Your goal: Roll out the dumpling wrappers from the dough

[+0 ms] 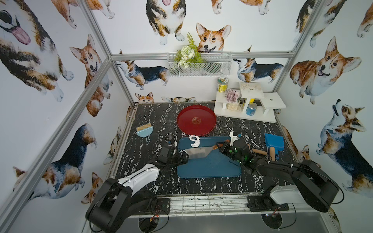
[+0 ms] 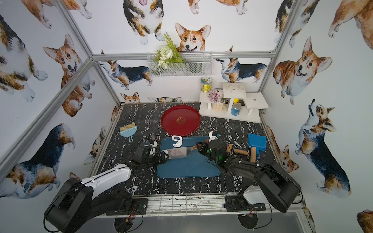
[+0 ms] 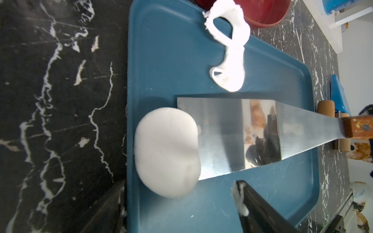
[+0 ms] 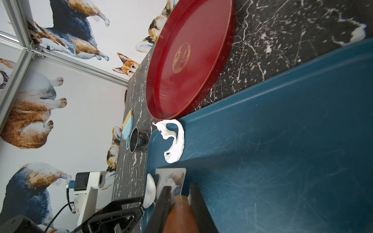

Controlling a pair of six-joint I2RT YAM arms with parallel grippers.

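On the left end of the blue tray (image 3: 272, 69) lies a smooth white dough piece (image 3: 167, 151), rounded and slightly waisted. The metal scraper (image 3: 221, 132) has its blade edge against the dough's right side; whether it is under the dough I cannot tell. My right gripper is shut on the scraper's wooden handle (image 3: 357, 127). Close above the dough, my left gripper stands part open, its fingers (image 3: 248, 202) apart with nothing between them. A second, curled strip of dough (image 3: 231, 46) rests near the tray's far left corner.
Behind the tray is a red round plate (image 1: 196, 120). A metal cup (image 4: 139, 139) and a blue brush (image 1: 144, 130) lie to the left. To the right are a rolling pin (image 1: 259, 151) and a blue dustpan (image 1: 274, 141). The tray's front right is clear.
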